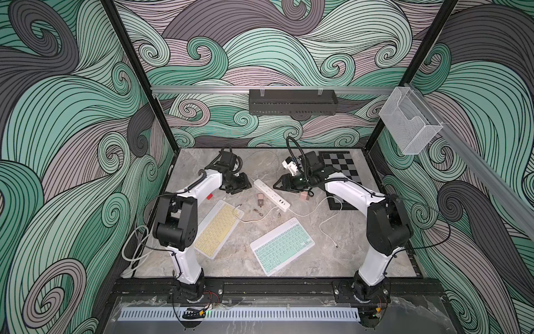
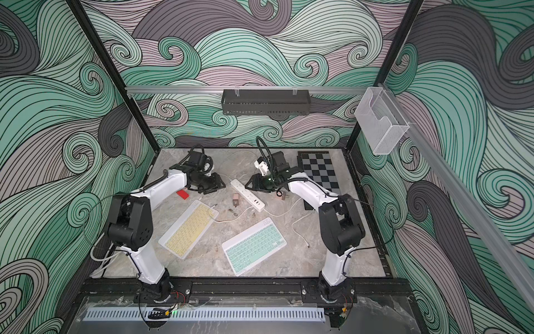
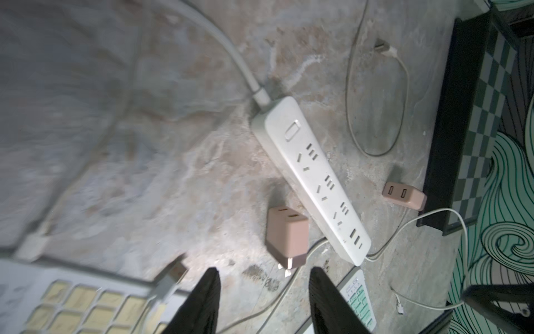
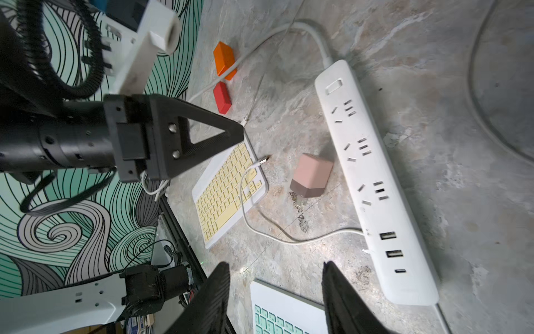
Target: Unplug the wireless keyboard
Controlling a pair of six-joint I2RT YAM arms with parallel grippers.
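Observation:
A yellow-keyed white keyboard (image 1: pixel 215 228) lies front left, a mint-keyed one (image 1: pixel 282 245) front centre. A white power strip (image 4: pixel 372 178) lies mid-table, with a pink adapter (image 3: pixel 287 233) beside it and a second (image 3: pixel 404 195) near the chessboard. White cables run around them; one connector (image 4: pixel 261 161) lies over the yellow keyboard's corner. My left gripper hangs left of the strip, open, with nothing between its fingers. My right gripper hangs right of the strip, also open and empty.
A chessboard box (image 3: pixel 478 133) stands at the back right. A red block (image 4: pixel 221 97) and an orange block (image 4: pixel 223 58) lie on the left. The back middle of the table is mostly clear.

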